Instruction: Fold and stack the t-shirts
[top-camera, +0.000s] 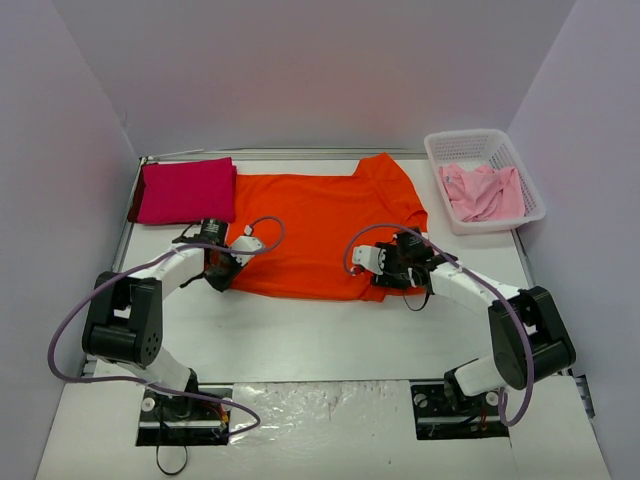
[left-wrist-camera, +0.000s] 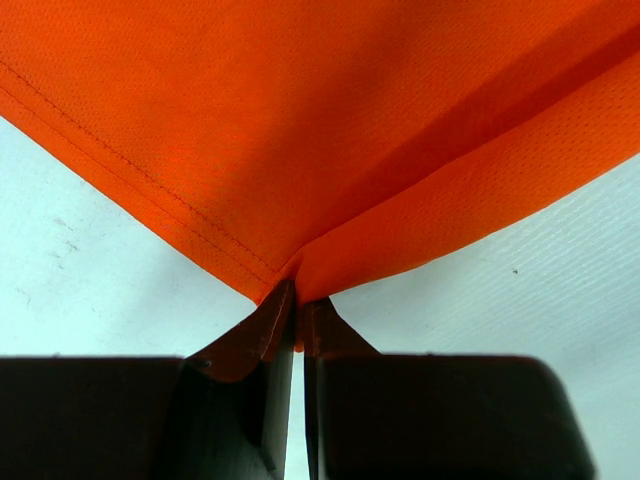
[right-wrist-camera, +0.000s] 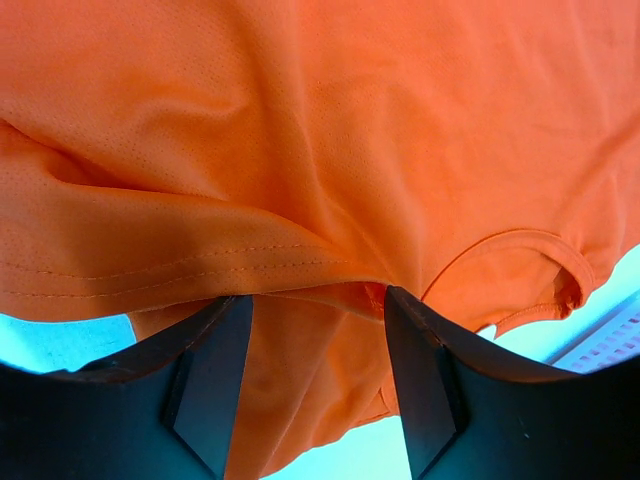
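Observation:
An orange t-shirt (top-camera: 310, 210) lies spread across the middle of the table, its near edge partly folded. My left gripper is shut on a corner of its hem, at the shirt's near left. My right gripper is open over the shirt's near right part, a folded hem crossing just beyond its fingertips; the collar shows to their right. A folded crimson shirt (top-camera: 185, 188) lies at the back left.
A white basket (top-camera: 445, 145) with pink cloth (top-camera: 485, 190) stands at the back right. The front strip of the white table (top-camera: 300, 340) is clear. Walls border the sides and back.

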